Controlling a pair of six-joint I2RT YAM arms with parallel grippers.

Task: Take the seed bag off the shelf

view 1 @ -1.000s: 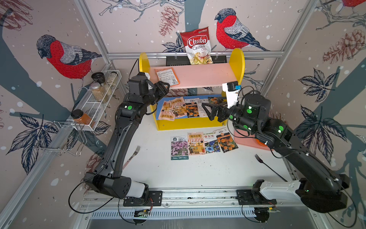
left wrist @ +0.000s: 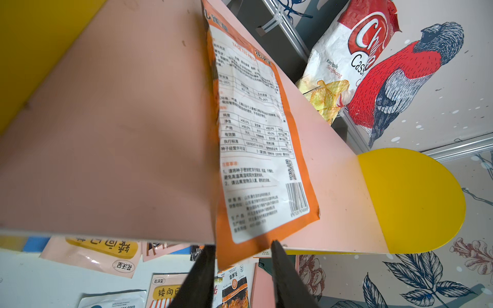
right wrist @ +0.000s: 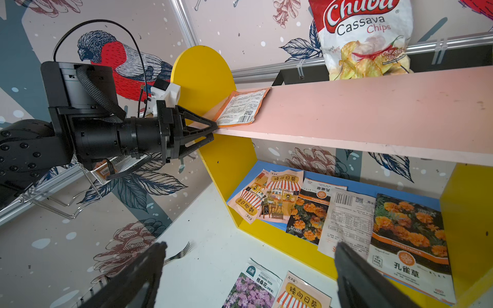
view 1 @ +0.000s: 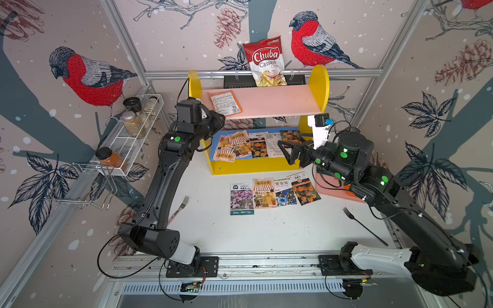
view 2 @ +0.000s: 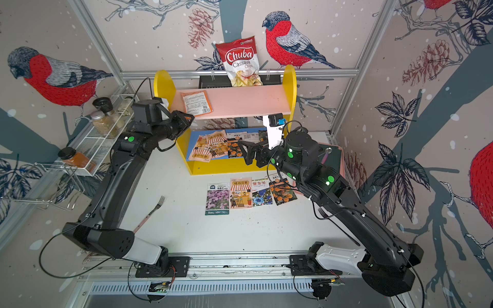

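The seed bag [left wrist: 256, 138], white-backed with an orange border, lies on the pink upper shelf [view 1: 277, 100] near its left end. Its lower edge juts past the shelf's front edge. At that overhanging edge is my left gripper, fingers apart, one on each side of the bag's bottom corner; whether they touch it I cannot tell. In the right wrist view the left fingers [right wrist: 197, 134] reach the same corner from the left. My right gripper [view 1: 285, 153] stands open before the lower shelf, empty between its fingers.
Several seed bags [right wrist: 346, 220] lie on the blue lower shelf, and several more [view 1: 264, 193] on the white table. A chips bag [view 1: 267, 61] stands behind the upper shelf. Yellow side panels [view 1: 319, 88] bound the shelf. A wire rack with jars [view 1: 134, 125] hangs at left.
The left gripper has shifted only slightly at the bag's corner, its fingers looking narrower. My right arm has moved a little to the right. The seed bag has stayed in place.
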